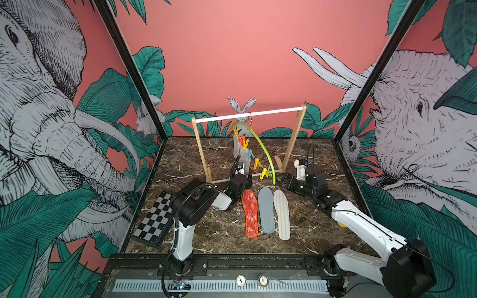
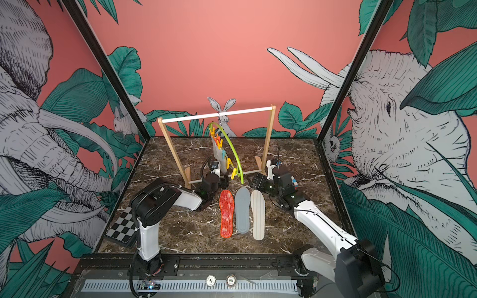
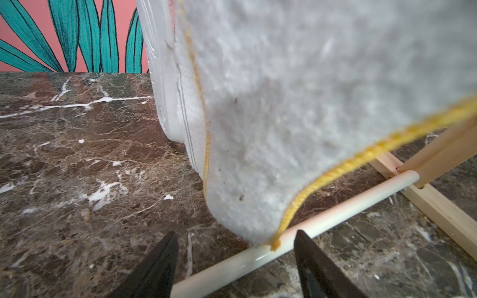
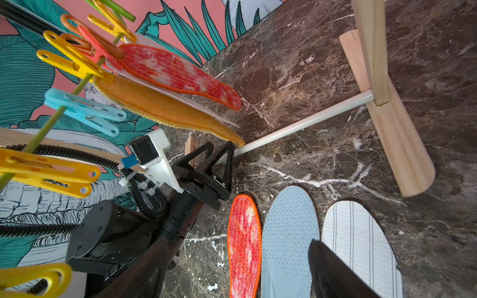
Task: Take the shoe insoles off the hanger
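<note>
Insoles hang from coloured clips on a green hanger [image 1: 272, 168]. In the right wrist view these include an orange-yellow insole [image 4: 164, 109] and a red insole [image 4: 176, 74]. My left gripper is part open, just below the grey felt underside of a yellow-edged insole [image 3: 318, 64], whose lower tip sits between or just beyond the fingertips. My right gripper stands open, empty, to the right of the hanger. Three insoles lie flat on the table: red [image 1: 250, 212], blue-grey [image 1: 266, 210] and white [image 1: 281, 214].
A wooden rack with a white top bar [image 1: 253, 112] and low bottom bar [image 4: 303, 123] stands over the middle; its right foot [image 4: 402, 154] is beside my right gripper. A checkered board [image 1: 154, 218] lies at the front left.
</note>
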